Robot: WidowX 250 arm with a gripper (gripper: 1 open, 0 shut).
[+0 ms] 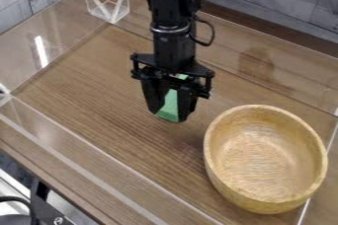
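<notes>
My black gripper (172, 89) hangs open over a small green object (172, 112) on the wooden table (93, 120), its fingers reaching down around or just in front of it. The green object is partly hidden by the gripper, so whether the fingers touch it cannot be told.
A large tan bowl (264, 160) sits at the lower right. The table is clear to the left and behind on the right. A white object (109, 4) is at the back left, and dark cable shows at the lower left corner.
</notes>
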